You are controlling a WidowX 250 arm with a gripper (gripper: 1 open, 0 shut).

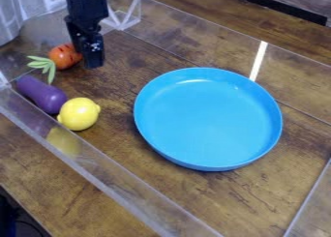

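My black gripper (83, 49) is low at the upper left, its fingers open around the orange carrot (62, 56), which lies on the wooden table with its green leaves (42, 65) pointing left. The gripper partly covers the carrot, so whether the fingers touch it is unclear. In front of the carrot lie a purple eggplant (39, 92) and a yellow lemon (79, 113). A large blue plate (207, 119) sits at the center right.
Clear plastic walls run along the left and front of the work area. Bare table (142, 57) lies between my gripper and the plate, and also below the plate.
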